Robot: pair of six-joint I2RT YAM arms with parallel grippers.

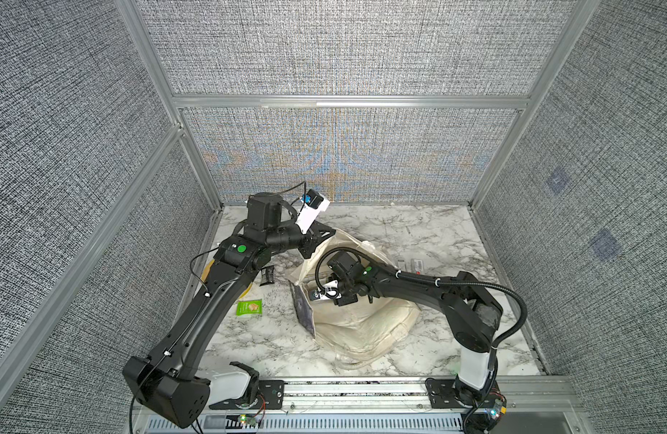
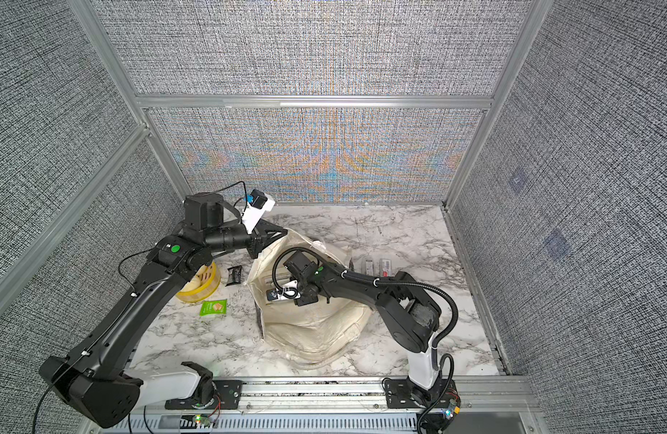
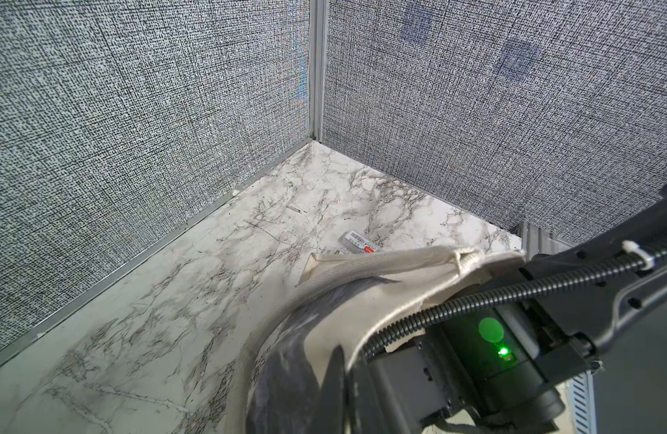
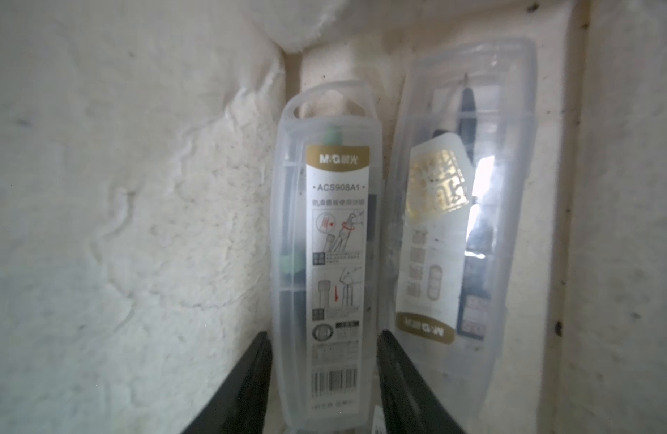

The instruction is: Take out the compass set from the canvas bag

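Note:
The beige canvas bag (image 1: pixel 362 332) stands open mid-table. My left gripper (image 1: pixel 329 233) is shut at its top rim, which it seems to pinch in the left wrist view. My right gripper is down inside the bag, part open, its fingertips over the near end of a translucent case (image 4: pixel 333 246) labelled ACS908A1. A second translucent case (image 4: pixel 441 217) with a dark compass inside lies beside it, to the right in the right wrist view.
A green packet (image 1: pixel 249 307), a black packet (image 1: pixel 267 275) and a yellow container (image 2: pixel 203 285) lie left of the bag. Small clear packages (image 2: pixel 384 266) lie right of it. The back table is clear.

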